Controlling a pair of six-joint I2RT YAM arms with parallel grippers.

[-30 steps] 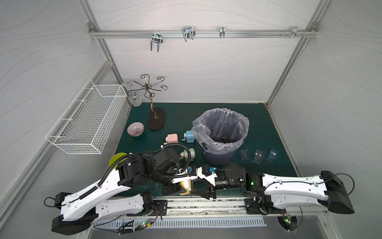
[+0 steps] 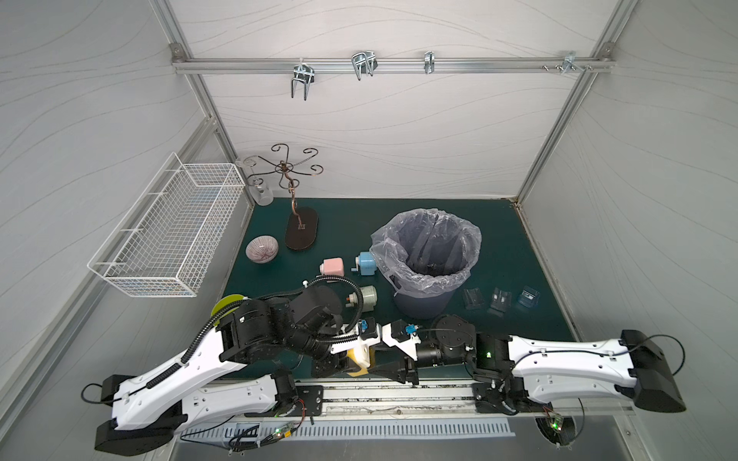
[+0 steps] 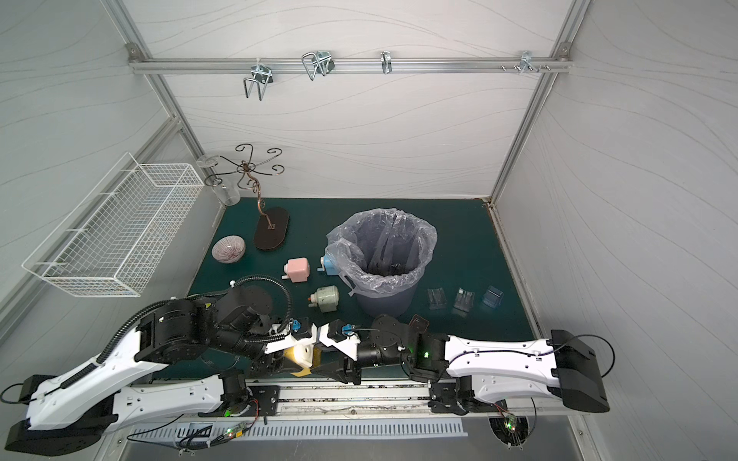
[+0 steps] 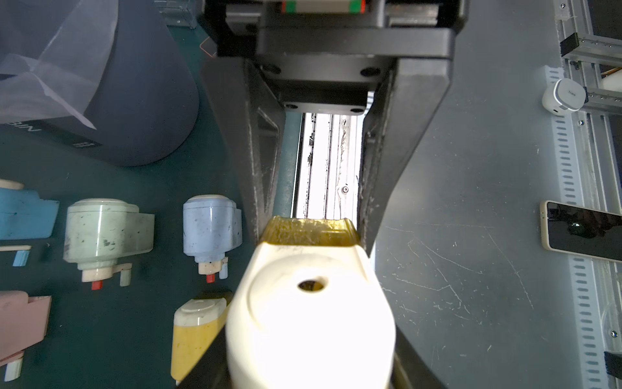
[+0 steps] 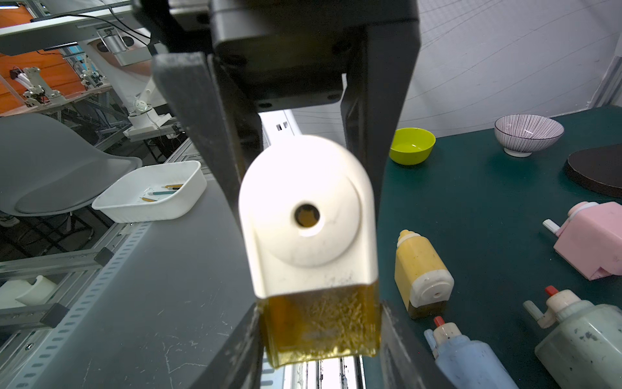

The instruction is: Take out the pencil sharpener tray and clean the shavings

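Note:
A white-and-yellow sharpener (image 2: 358, 358) is held low at the front centre between both grippers. Its translucent amber tray (image 5: 318, 321) holds visible shavings. My left gripper (image 2: 347, 359) is shut on the sharpener. My right gripper (image 2: 384, 368) reaches it from the opposite side with its fingers apart around the tray end; whether they touch cannot be told. A lined grey bin (image 2: 419, 299) stands behind. In the right wrist view another yellow sharpener (image 5: 421, 272) rests on the table.
Pink (image 3: 296, 269), blue (image 2: 366, 263) and pale green (image 3: 326, 299) sharpeners stand left of the bin. Several clear trays (image 2: 499, 299) lie right of it. A striped bowl (image 2: 262, 249), a metal stand (image 2: 301, 228) and a wire basket (image 2: 177, 230) are at the left.
Over the last second my left arm has shifted slightly left and adjusted at its wrist. The right arm shows no visible movement.

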